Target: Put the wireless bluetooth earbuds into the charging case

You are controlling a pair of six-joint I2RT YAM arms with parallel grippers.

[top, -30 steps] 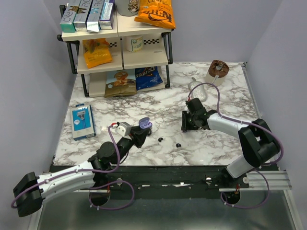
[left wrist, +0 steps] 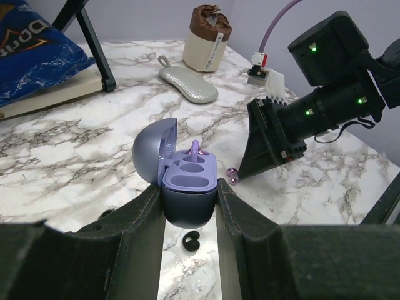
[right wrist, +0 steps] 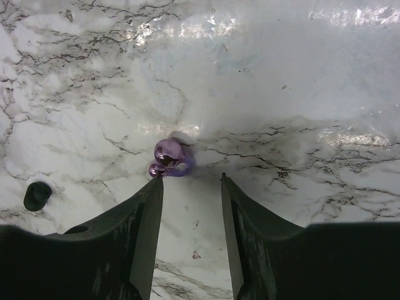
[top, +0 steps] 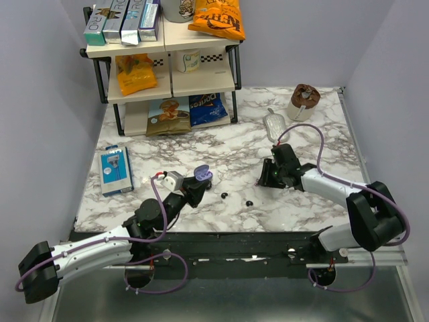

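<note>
The open purple charging case stays lid up, with my left gripper shut on its lower body. A lilac stem-like piece with something pinkish behind it stands up in the case; whether it is an earbud I cannot tell. On the marble table lies a shiny purple-pink earbud. My right gripper is open low over the table, nothing between its fingers. The earbud is just past the left fingertip, mostly outside the gap. In the left wrist view this earbud shows beside the right fingertips.
Small black pieces dot the table between the arms. A blue-and-white box lies at the left, a shelf with snack bags stands at the back. A grey pad and a brown-topped container sit back right.
Compared with the earlier top views, my right gripper has shifted a little to the right and towards the front edge. The left arm and the case have stayed still.
</note>
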